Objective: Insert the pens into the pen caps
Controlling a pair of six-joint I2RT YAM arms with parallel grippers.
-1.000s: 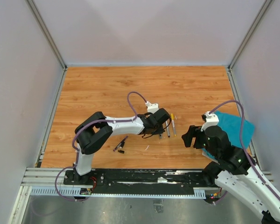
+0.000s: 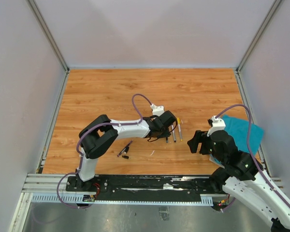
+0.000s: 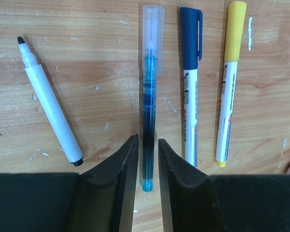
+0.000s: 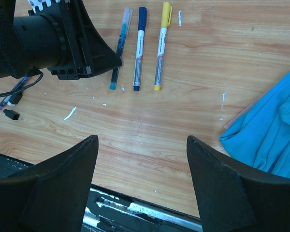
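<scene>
A translucent blue pen (image 3: pixel 149 116) with a clear cap (image 3: pixel 152 34) on its far end lies on the table. My left gripper is open around its lower body, one finger on each side with gaps between. To the right lie the blue-capped pen (image 3: pixel 190 92) and the yellow-capped pen (image 3: pixel 229 82), roughly parallel to it. An uncapped black-tipped marker (image 3: pixel 50 101) rests at an angle on the left. My right gripper stands wide open and empty over the front right of the table.
A pen (image 4: pixel 20 87) and a small black cap (image 4: pixel 11 114) lie near the left arm, with another dark piece (image 4: pixel 14 99) beside them. A blue cloth (image 4: pixel 270 125) covers the right side. The back of the table (image 2: pixel 150 82) is clear.
The right gripper stays open.
</scene>
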